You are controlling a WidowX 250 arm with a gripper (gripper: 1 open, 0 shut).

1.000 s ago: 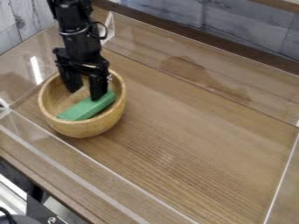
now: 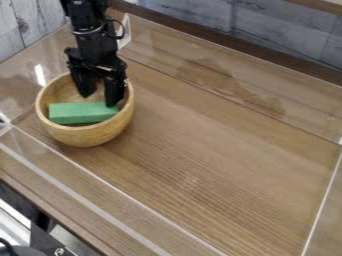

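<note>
A wooden bowl [image 2: 86, 131] sits at the left of the table with a green block [image 2: 76, 113] lying across its front part. My black gripper [image 2: 98, 88] reaches down from the top into the back of the bowl, its fingers apart just behind the block. Whether a finger touches the block I cannot tell.
The wooden table [image 2: 225, 150] is clear to the right and in front of the bowl. A pale wall or edge runs along the upper left.
The green block has turned from a diagonal to lying nearly crosswise in the bowl. My gripper has shifted slightly within the bowl.
</note>
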